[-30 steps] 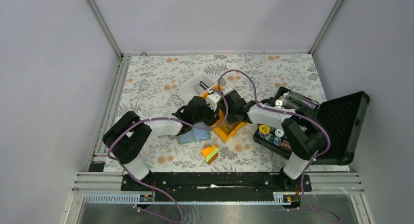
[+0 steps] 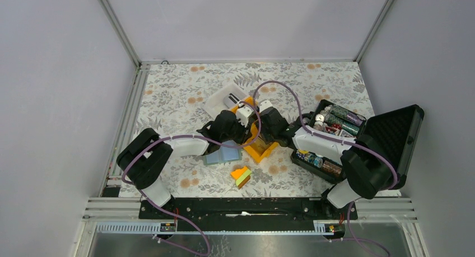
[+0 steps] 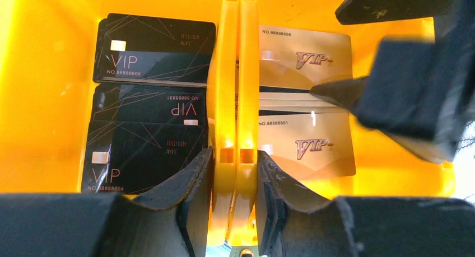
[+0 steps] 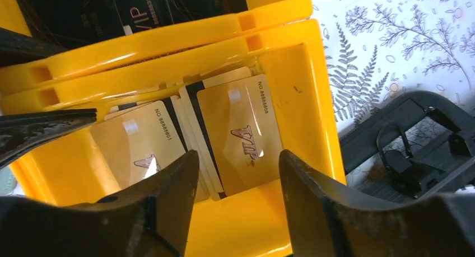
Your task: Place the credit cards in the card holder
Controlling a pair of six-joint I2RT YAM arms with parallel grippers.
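Note:
The yellow card holder has two compartments: black VIP cards in one, gold VIP cards in the other. My left gripper is shut on the holder's middle walls. My right gripper stands open over the gold-card compartment, its fingertips either side of a gold card, with no clear hold on it. In the top view both grippers crowd over the holder and hide much of it.
A white tray lies behind the holder, a light blue item to the left. An open black case full of items stands right. Small coloured blocks lie in front.
Over the last second my right arm has shifted a little to the right and toward the front. My left arm has stayed in place.

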